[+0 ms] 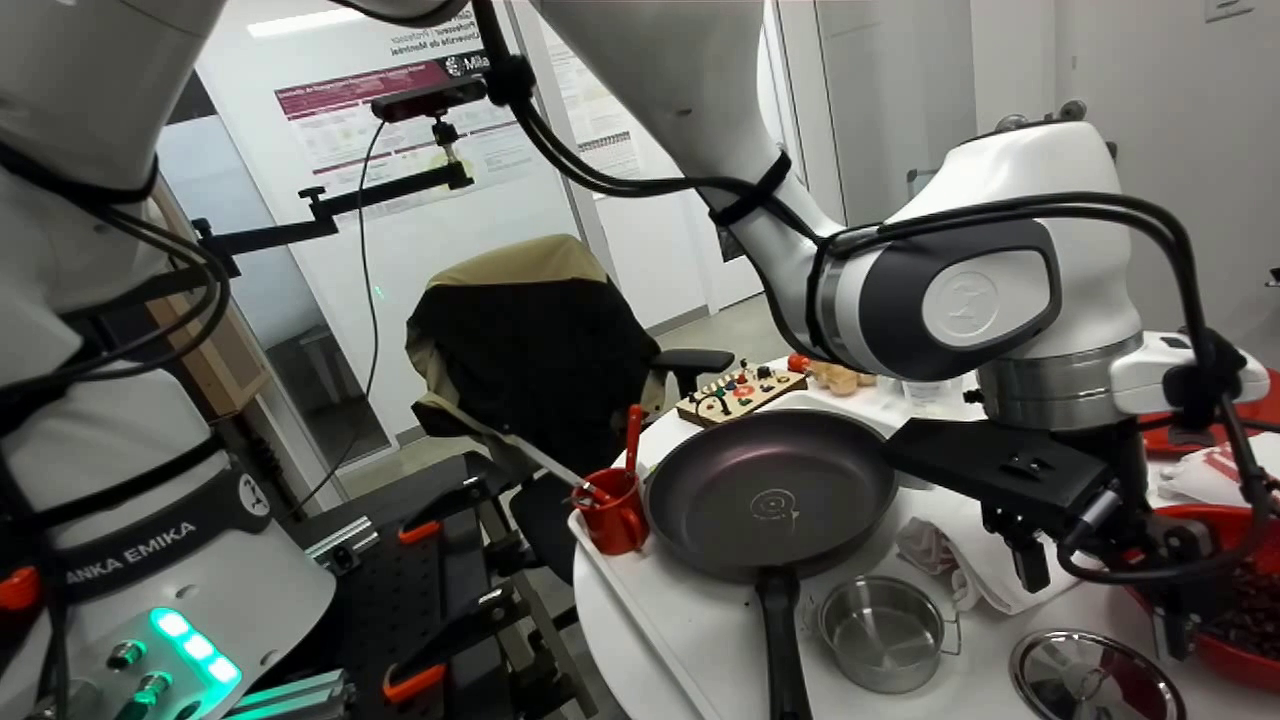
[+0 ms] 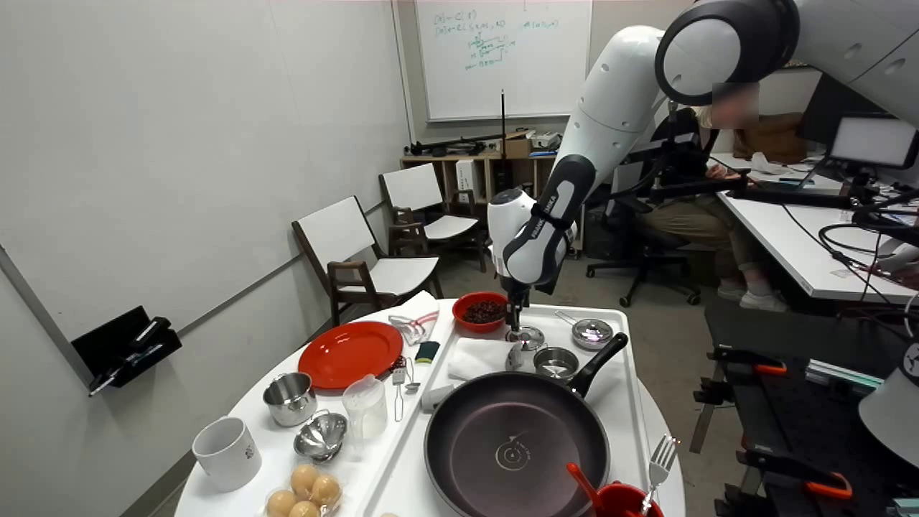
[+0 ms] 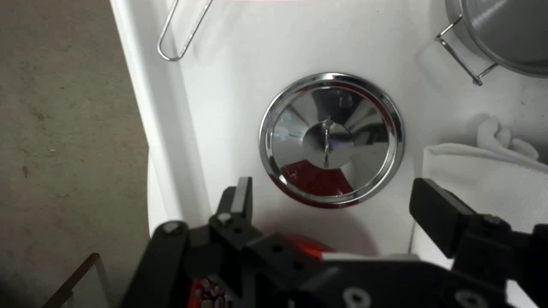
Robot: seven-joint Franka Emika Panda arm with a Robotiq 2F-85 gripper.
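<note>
A round, shiny steel lid (image 3: 359, 177) with a thin loop handle on top lies flat on the white tray (image 3: 231, 102). My gripper stands open, its fingers wide apart near the lid's lower edge in the wrist view, nothing between them. In exterior view 1 the gripper (image 1: 1098, 600) hangs above and beside the lid (image 1: 1094, 684). A small steel pot (image 1: 882, 636) with a wire handle sits on the tray close by.
A red bowl of dark beans (image 2: 479, 311) stands close to the gripper. A folded white cloth (image 3: 478, 185) borders the lid on one side. The black frying pan (image 2: 517, 439) takes up much of the tray. Another lidded steel pot (image 2: 591, 333) is near the tray corner.
</note>
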